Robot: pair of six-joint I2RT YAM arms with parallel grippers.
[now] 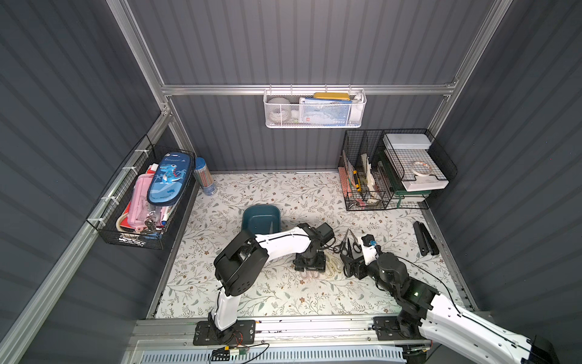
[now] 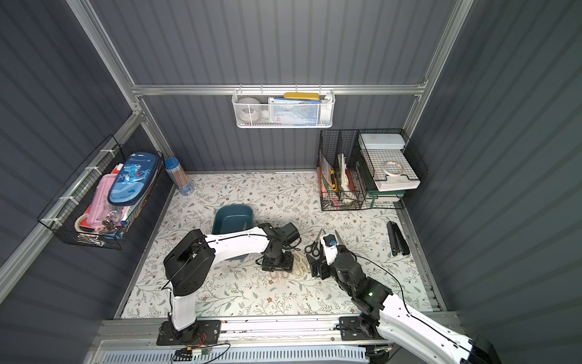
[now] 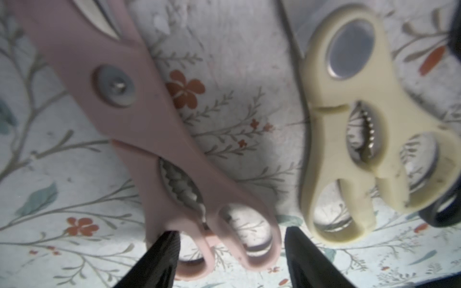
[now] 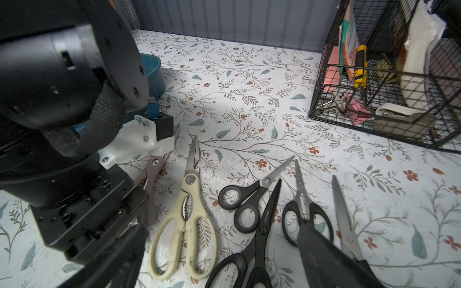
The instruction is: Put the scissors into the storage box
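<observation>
My left gripper is open just above the handles of pink scissors (image 3: 139, 105), pointing down, with cream scissors (image 3: 374, 124) beside them to the right. My right gripper stands open above several black-handled scissors (image 4: 261, 230) at the right of the cream pair, holding nothing. The teal storage box (image 1: 260, 212) sits behind the left arm, which hides part of it.
A black wire organiser (image 2: 339, 200) with papers stands at the back right, black staplers (image 1: 424, 239) at the right edge, a bottle (image 1: 205, 176) at the back left. The back middle of the table is clear.
</observation>
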